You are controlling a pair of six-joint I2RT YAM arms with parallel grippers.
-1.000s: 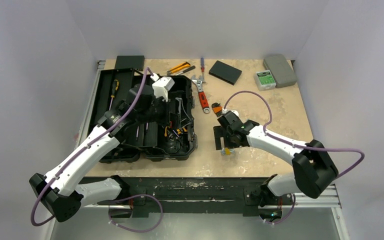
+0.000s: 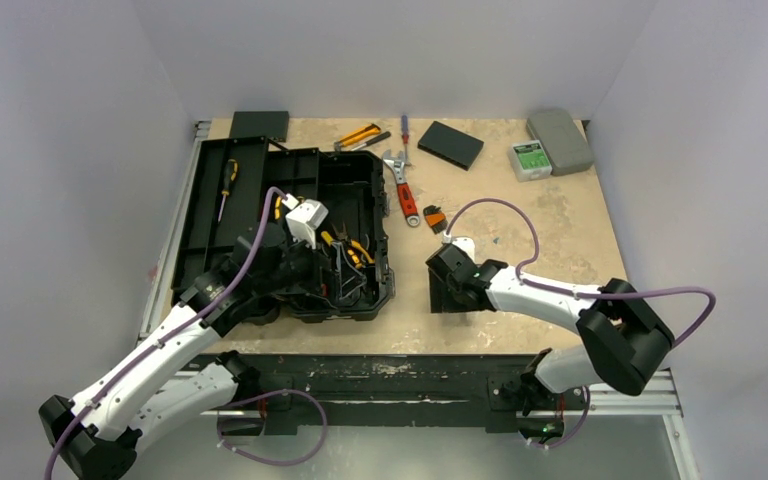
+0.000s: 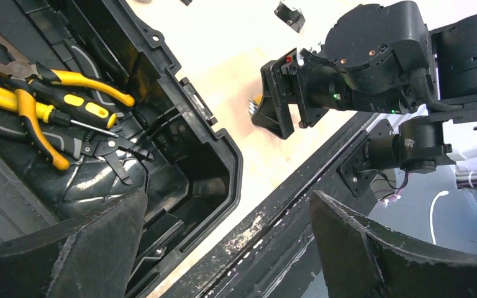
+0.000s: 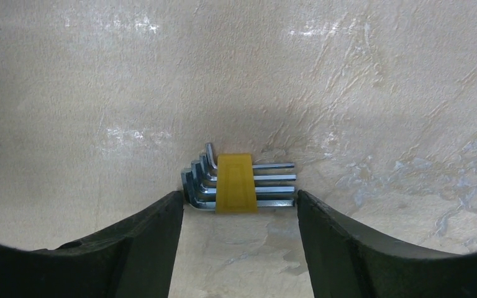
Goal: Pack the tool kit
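Note:
A small hex key set with a yellow holder (image 4: 236, 183) lies on the tabletop. My right gripper is shut on it, one fingertip touching each end of the keys. In the top view the right hand covers the set. The black toolbox (image 2: 364, 206) stands open at left-centre. Inside it lie pliers with yellow-black handles (image 3: 87, 84), a screwdriver (image 3: 87, 110) and other tools. My left gripper is open with nothing between its fingers, above the toolbox's front end.
Right of the toolbox lie a red-handled adjustable wrench (image 2: 406, 195) and an orange-black item (image 2: 435, 219). Knives (image 2: 360, 134), a screwdriver (image 2: 405, 132), a black box (image 2: 450, 144), a clear box (image 2: 531, 160) and a grey case (image 2: 560, 140) are at the back.
The left arm has moved left and toward the front over the toolbox. My right gripper has come forward over the hex key set, which showed beside the hand earlier and is now covered from above.

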